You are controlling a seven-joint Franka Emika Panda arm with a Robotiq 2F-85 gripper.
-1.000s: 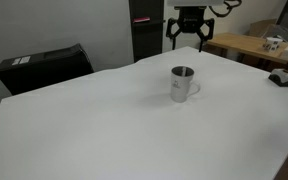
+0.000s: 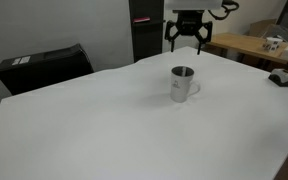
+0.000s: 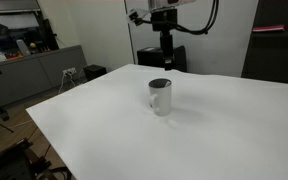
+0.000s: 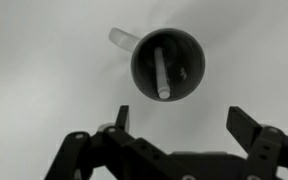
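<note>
A white mug (image 2: 180,90) with a dark inside stands upright on the white table, its handle toward the right in exterior view 1. Inside it, a pale stick-like thing (image 4: 162,75) leans against the wall, as the wrist view shows from above. My gripper (image 2: 188,48) hangs above the table behind the mug, fingers spread wide with nothing between them. Seen from the wrist, the mug lies beyond the line between the two fingertips, apart from both. In exterior view 2 the mug (image 3: 161,97) stands below and in front of the gripper (image 3: 167,69).
The white table (image 2: 74,130) is bare around the mug, with wide free room to the left and front. A black box-like case (image 2: 42,70) stands at the far left edge. Small items (image 2: 284,77) sit at the right, near a wooden table (image 2: 246,46).
Compared with a second ago, my gripper has shifted slightly lower. The mug has stayed in place.
</note>
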